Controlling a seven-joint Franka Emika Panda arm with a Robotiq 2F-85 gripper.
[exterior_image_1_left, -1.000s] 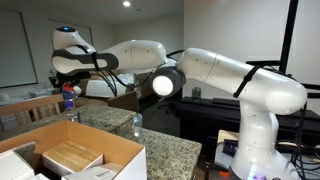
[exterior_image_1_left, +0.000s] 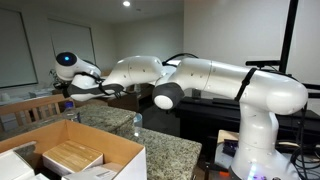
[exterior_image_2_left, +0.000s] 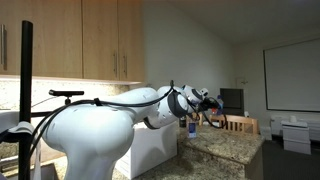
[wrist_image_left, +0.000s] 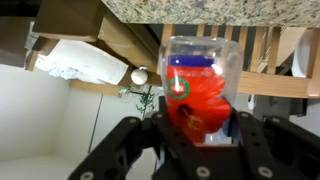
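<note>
In the wrist view a clear plastic bottle (wrist_image_left: 198, 85) with a red and blue label fills the space between the fingers, and my gripper is shut on it. The fingers hide the lower part of the bottle. In exterior view 1, my gripper (exterior_image_1_left: 68, 82) is at the far left, beyond the open cardboard box; the bottle is too small there to make out clearly. Exterior view 2 shows my gripper (exterior_image_2_left: 207, 100) above the far part of the counter, small and partly lost among the objects behind it.
The open cardboard box (exterior_image_1_left: 118, 150) stands in the foreground of exterior view 1. Another clear bottle (exterior_image_1_left: 137, 123) stands on the counter (exterior_image_1_left: 172, 152) beside it. A wooden chair (exterior_image_2_left: 238, 123) is behind the counter. In the wrist view the counter edge (wrist_image_left: 225, 20) runs along the top, with floor below.
The arm's far end has come down in exterior view 1, and its far links are lower. The red-labelled bottle, visible under the gripper earlier, is now less distinct there.
</note>
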